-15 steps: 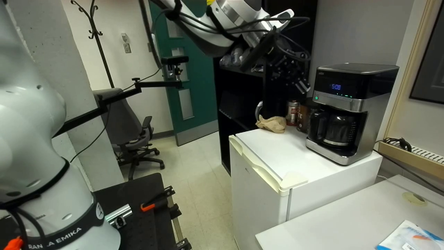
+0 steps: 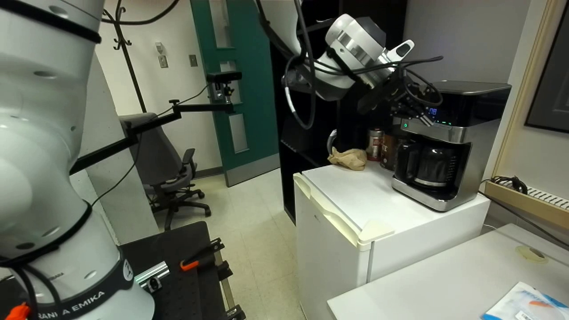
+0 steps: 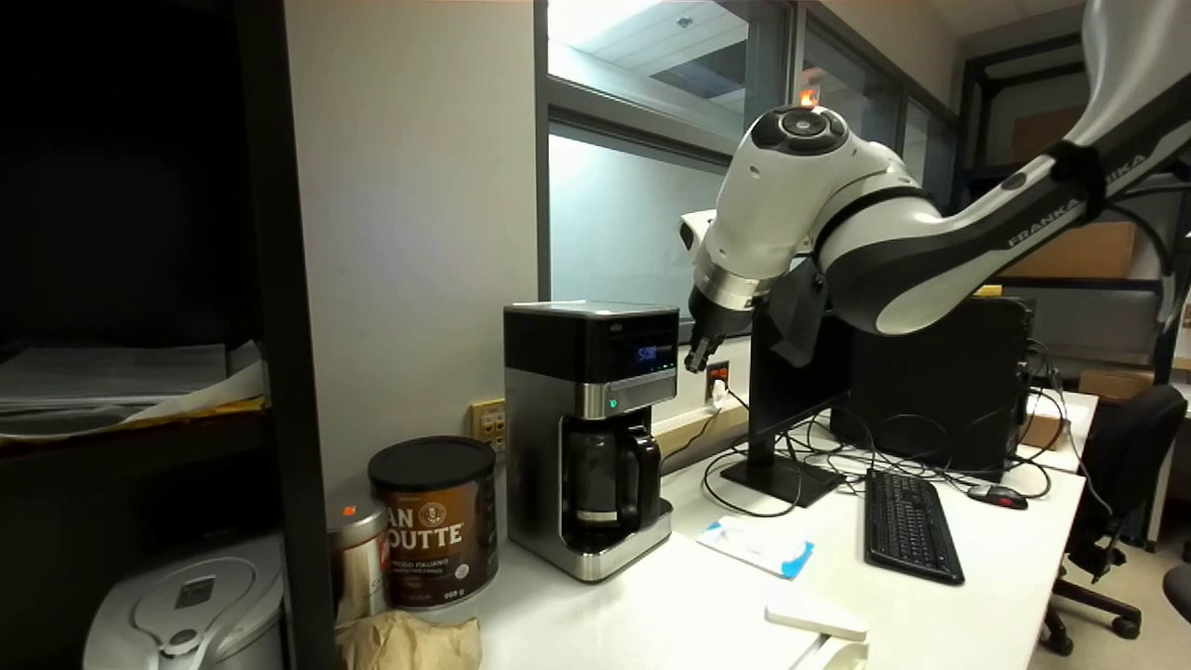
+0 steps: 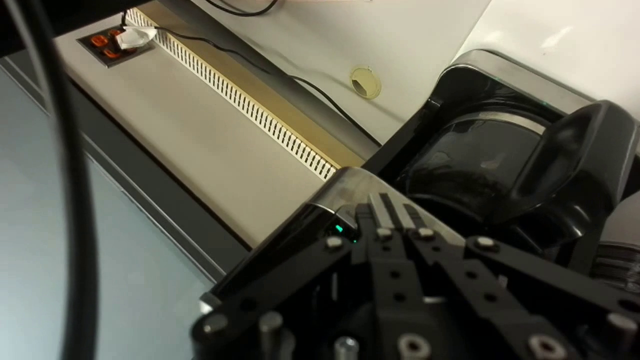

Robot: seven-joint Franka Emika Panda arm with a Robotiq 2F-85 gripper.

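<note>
A black and silver coffee maker (image 2: 461, 114) stands on the white mini fridge (image 2: 352, 194). Its glass carafe (image 3: 599, 475) sits inside, and a green light glows on the front panel (image 3: 642, 391). My gripper is shut, with nothing showing between its fingertips. In exterior view 1 the gripper (image 2: 426, 118) overlaps the lit display and hides part of it. From the other side, the gripper (image 3: 698, 359) points down just in front of the panel's display end. Whether the fingertips touch the panel cannot be told.
Beside the coffee maker are a brown coffee can (image 3: 433, 525), a metal canister (image 3: 359, 558) and a crumpled paper bag (image 2: 347, 159). A monitor (image 3: 798, 391) and keyboard (image 3: 910, 523) occupy the desk beyond. The fridge top in front of the machine is mostly clear.
My arm has moved right in exterior view 1, bringing the gripper from beside the coffee maker to in front of its display. The coffee maker stands where it was.
</note>
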